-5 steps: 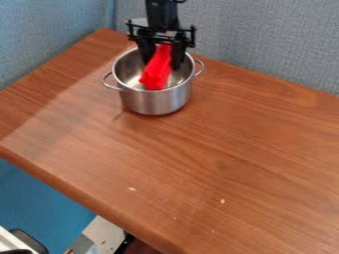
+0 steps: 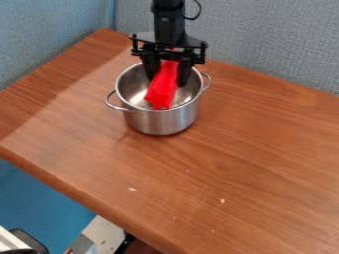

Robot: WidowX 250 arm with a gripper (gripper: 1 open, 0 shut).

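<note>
A steel pot (image 2: 159, 120) with two side handles stands on the wooden table. My black gripper (image 2: 169, 65) reaches down into it from above, shut on a red object (image 2: 165, 87) that hangs inside the pot at a slant. The lower end of the red object is near the pot's floor; whether it touches cannot be seen clearly.
The table (image 2: 245, 169) is bare to the right and in front of the pot. Blue-grey padded walls (image 2: 265, 45) border the back and left. A white and black fixture (image 2: 99, 237) sits beyond the near left edge.
The gripper and red object went slightly right over the last second. The pot has shifted slightly, now standing a little lower in view than about a second ago.
</note>
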